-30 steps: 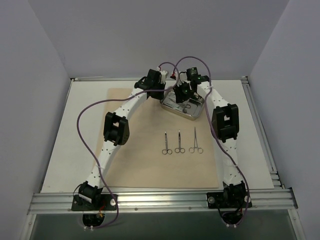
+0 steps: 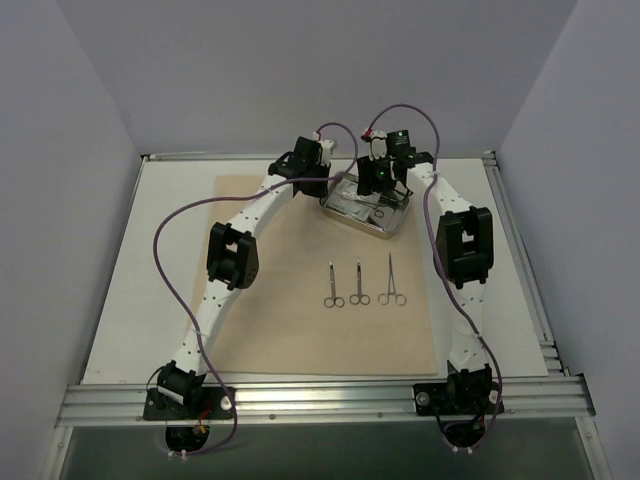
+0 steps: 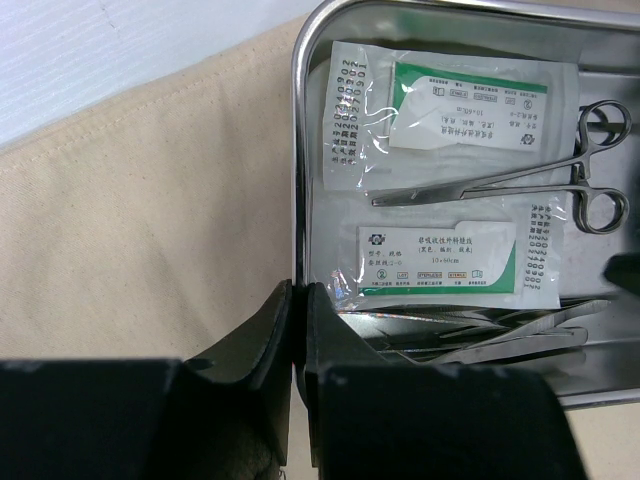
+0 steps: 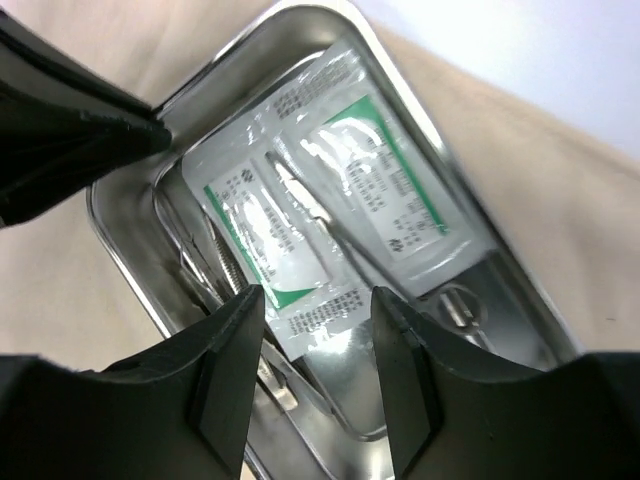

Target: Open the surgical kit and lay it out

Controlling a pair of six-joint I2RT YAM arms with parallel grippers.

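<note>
A steel kit tray [image 2: 365, 224] sits at the cloth's back. My left gripper is shut on its left rim. My right gripper hangs open over it. Inside lie two sterile packets [image 3: 465, 110] with green labels, a clamp [image 3: 590, 160] on them, and several metal instruments [image 3: 530, 335] along one side. On the cloth in the top view, two scissors [image 2: 333, 298] [image 2: 359, 298] and a clamp [image 2: 391, 290] lie in a row.
The beige cloth [image 2: 280, 330] is bare left of and below the row of instruments. White table [image 2: 140, 270] shows on both sides. The purple cables of both arms arch over the tray.
My right gripper has moved right and up over the tray in the top view. My left gripper stays at the tray's left rim.
</note>
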